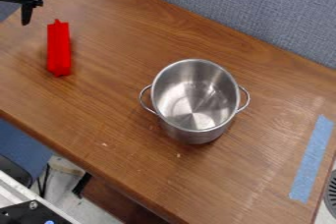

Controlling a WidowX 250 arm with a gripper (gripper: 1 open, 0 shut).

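Observation:
The black gripper (27, 8) is at the top left edge of the camera view, mostly cut off, just above and left of a red elongated object (59, 49) lying on the wooden table; whether it is open or shut is unclear. A steel pot (195, 101) with two side handles stands upright right of the table's middle, empty.
The wooden table (157, 174) is mostly clear. A strip of blue tape (311, 158) is on its right part. A grey padded wall (262, 7) runs along the back. Dark and white equipment with cables sits beyond the lower left edge.

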